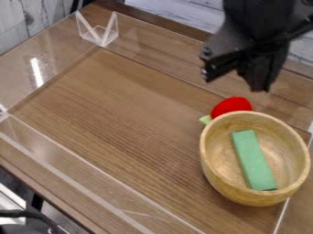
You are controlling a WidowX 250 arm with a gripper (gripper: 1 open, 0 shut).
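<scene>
A wooden bowl [215,157] sits at the lower right, holding a green block [253,157]. Just behind the bowl lies a red object [232,109] with a small green part at its left. My dark gripper [232,64] hangs high over the back right of the table, above the red object. Its fingertips are partly cut or blurred against the background, and nothing shows held.
A clear wire or plastic holder [101,27] stands at the back left. The wooden table [104,123] is bare across the middle and left, with a raised edge at the far left.
</scene>
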